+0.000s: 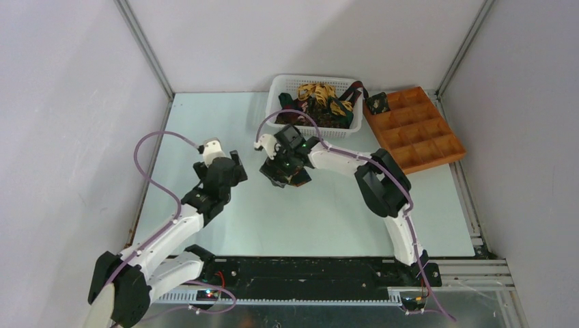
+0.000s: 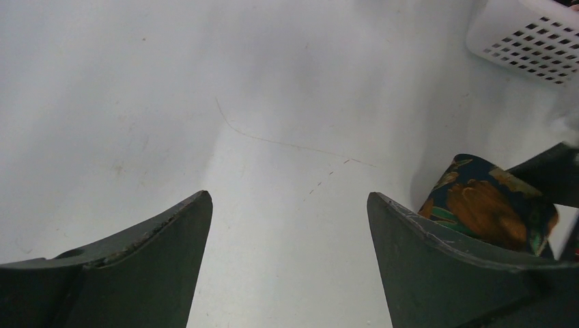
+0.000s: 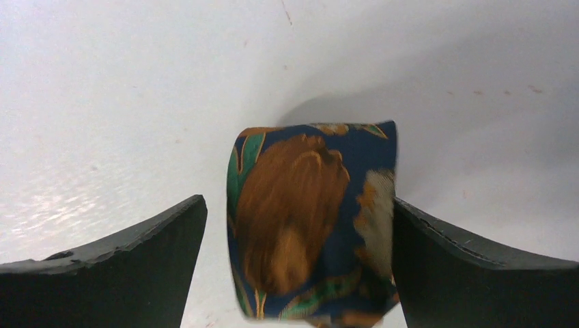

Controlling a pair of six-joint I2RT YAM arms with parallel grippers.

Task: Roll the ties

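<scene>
A rolled tie, dark navy with a brown and green pattern, lies on the white table between the fingers of my right gripper. Those fingers stand apart, the right one overlapping the roll's edge; whether they touch it I cannot tell. In the left wrist view the same tie shows at the right, partly behind a finger. My left gripper is open over bare table to the left, nothing between its fingers. From above, the right arm mostly covers the roll.
A white perforated basket heaped with several ties stands at the back. To its right is an orange compartment tray with one rolled tie in its far left compartment; other compartments look empty. The table's front middle is clear.
</scene>
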